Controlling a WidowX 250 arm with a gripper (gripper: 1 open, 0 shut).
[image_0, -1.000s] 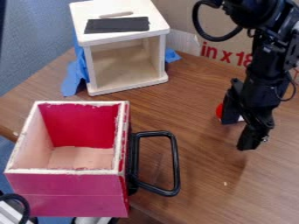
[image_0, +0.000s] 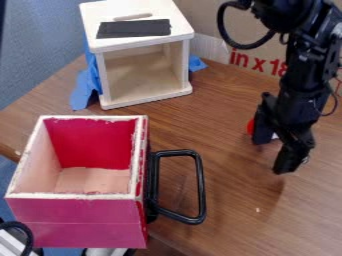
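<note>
My black gripper (image_0: 286, 156) hangs at the right, low over the wooden table, pointing down. A red object (image_0: 251, 126) sits behind it, largely hidden by the arm. Whether the fingers are open or shut is hard to make out. At the lower left is a pink open-topped box (image_0: 74, 222) with a black handle (image_0: 199, 190) on its right side.
A white wooden cabinet (image_0: 175, 70) with an open front and a dark strip on top stands at the back left on blue tape (image_0: 84, 86). Cardboard (image_0: 207, 20) lies behind. The middle of the table (image_0: 221, 240) is clear.
The gripper shifts only very slightly; the boxes and the table's other things stay where they were.
</note>
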